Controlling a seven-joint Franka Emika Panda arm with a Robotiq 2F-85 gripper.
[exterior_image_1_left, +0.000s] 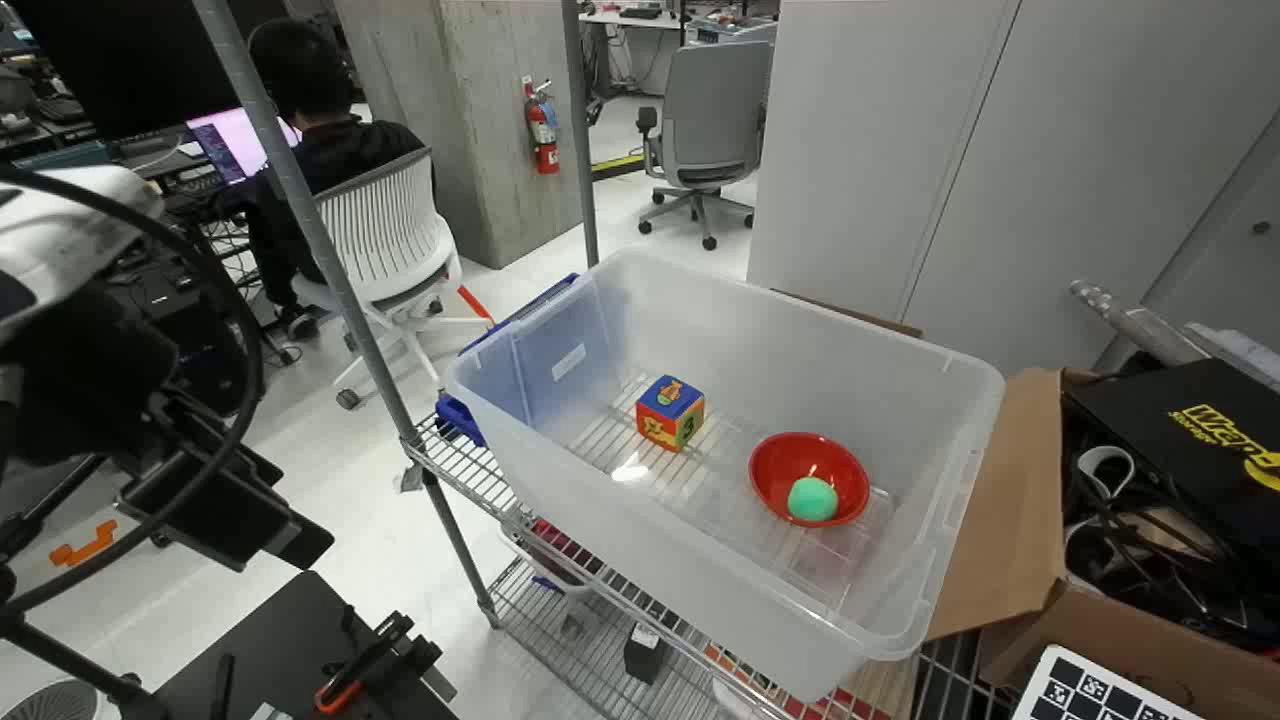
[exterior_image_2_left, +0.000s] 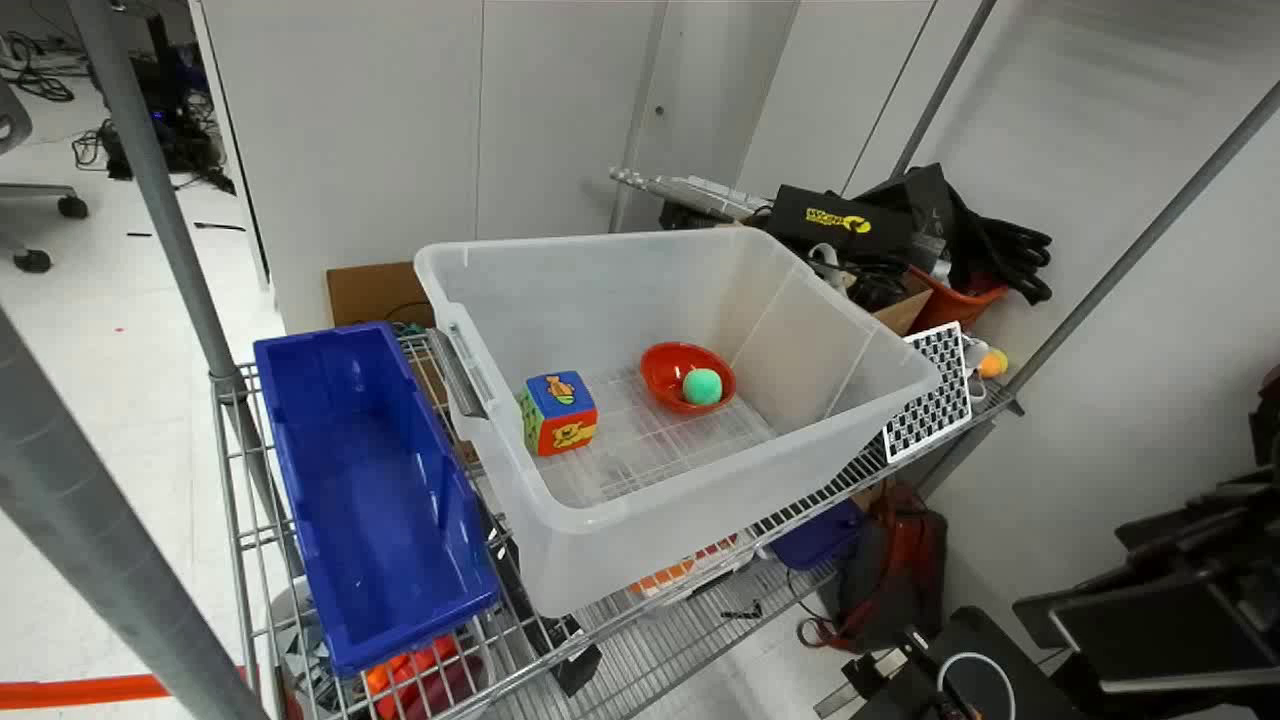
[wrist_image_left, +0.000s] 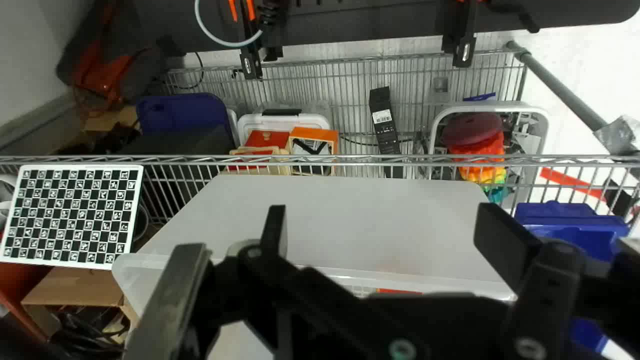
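Note:
Inside a large translucent bin (exterior_image_1_left: 672, 534) a multicoloured toy block (exterior_image_1_left: 669, 413) sits toward the blue-bin end. At the other end a red bowl (exterior_image_1_left: 776, 466) rests on the bin floor, with a green ball (exterior_image_1_left: 812, 499) in it; exterior view 2 shows the same block (exterior_image_2_left: 559, 412), bowl (exterior_image_2_left: 667, 362) and ball (exterior_image_2_left: 702, 385). My gripper is open and empty in the wrist view, its fingers spread wide over the bin's near wall. In exterior view 1 it hangs at the left, outside the bin. The bin's contents are mostly hidden from the wrist view.
Beside the bin stands an empty blue bin (exterior_image_2_left: 384, 504) on the wire shelf. A cardboard box (exterior_image_1_left: 1002, 510) of cables and a checkered calibration board (exterior_image_2_left: 931, 390) border the other end. A grey shelf post (exterior_image_1_left: 314, 228) rises near the arm.

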